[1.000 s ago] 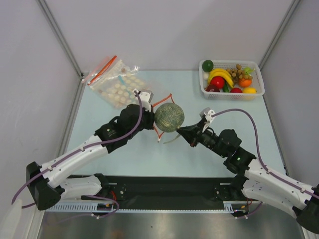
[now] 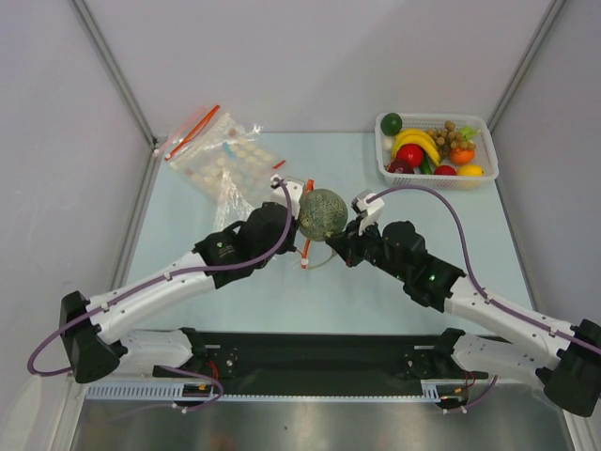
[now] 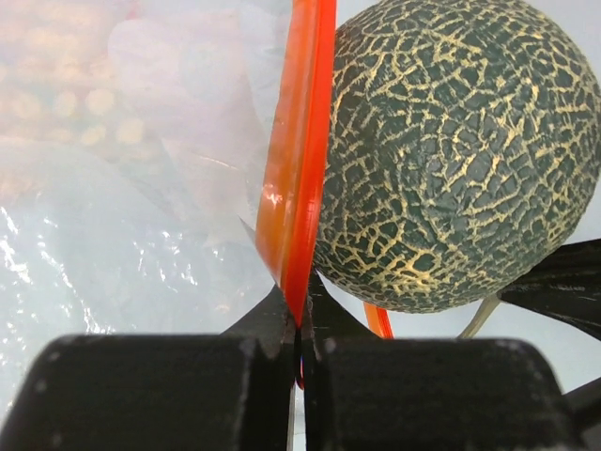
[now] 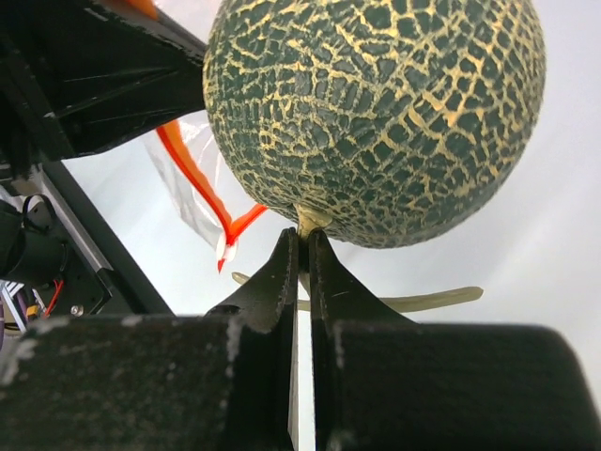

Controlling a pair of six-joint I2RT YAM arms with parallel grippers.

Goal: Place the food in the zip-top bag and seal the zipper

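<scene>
A round dark-green melon with tan netting [image 2: 322, 214] hangs between my two grippers over the table's middle. My right gripper is shut on its pale T-shaped stem [image 4: 432, 301], with the melon just beyond the fingertips. On the other side, my left gripper is shut on the orange-red zipper edge [image 3: 305, 160] of a clear bag [image 3: 141, 244]. The melon rests right beside that edge, on the side away from the film. In the top view the bag's zipper [image 2: 305, 252] is partly hidden behind the melon and left gripper.
A second clear bag [image 2: 211, 174] holding several pale round pieces lies at the back left. A white basket [image 2: 451, 182] of fruit and vegetables stands at the back right. Bare table [image 2: 432, 216] shows in front of the basket.
The melon shifted slightly right and back. My left gripper moved right and forward overall. The zipper loop looks narrower, and clear film now shows behind the left gripper.
</scene>
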